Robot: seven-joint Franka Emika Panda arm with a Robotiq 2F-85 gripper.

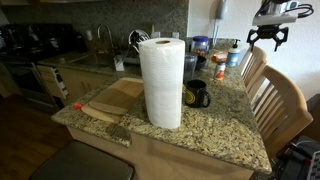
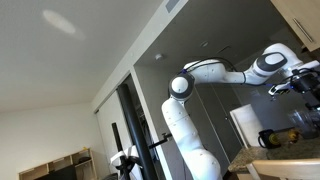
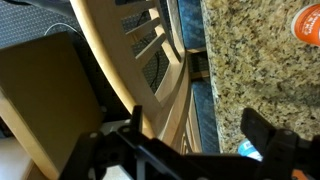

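High at the right of exterior view 1, my gripper (image 1: 266,46) hangs over the chairs, its fingers pointing down and spread apart. The wrist view likewise shows the gripper open, with only a chair and the counter edge visible beyond the gap. On the counter stand a white paper towel roll (image 1: 162,85), a black mug (image 1: 197,95), an orange-and-white container (image 1: 220,68) and a pump bottle (image 1: 233,54). An orange lid (image 3: 308,25) shows at the wrist view's upper right. A blue-and-white item (image 3: 248,149) is partly hidden by a finger.
Wooden chairs (image 1: 284,108) line the counter's right side, below the arm. A wooden board (image 1: 116,97) lies left of the paper roll. Bare granite (image 1: 226,125) stretches along the counter's right part. The sink area and stove are farther back left.
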